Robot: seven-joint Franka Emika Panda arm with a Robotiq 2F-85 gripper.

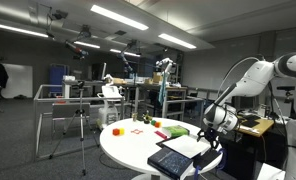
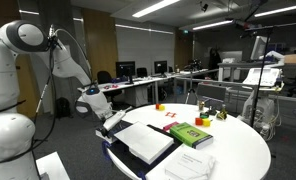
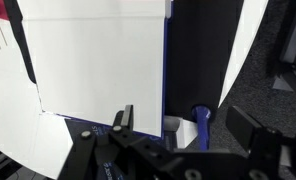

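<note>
My gripper stands open at the bottom of the wrist view, its two dark fingers wide apart. A flat white panel with a blue edge (image 3: 96, 65) fills the left of that view, and the left fingertip overlaps its lower right corner in the picture. A blue strip-like thing (image 3: 202, 128) shows in the gap between the fingers; nothing is visibly gripped. From exterior view 2 the same white panel (image 2: 146, 136) lies near the table's edge, with my gripper (image 2: 112, 121) at its left. Height above the panel is hard to tell.
A green box (image 2: 189, 134) lies on the round white table (image 2: 243, 140) beyond the panel. A black slab (image 1: 170, 160) sits at the near edge. Small red and yellow items (image 1: 118, 131) stand farther off. Much of the table's far half is bare.
</note>
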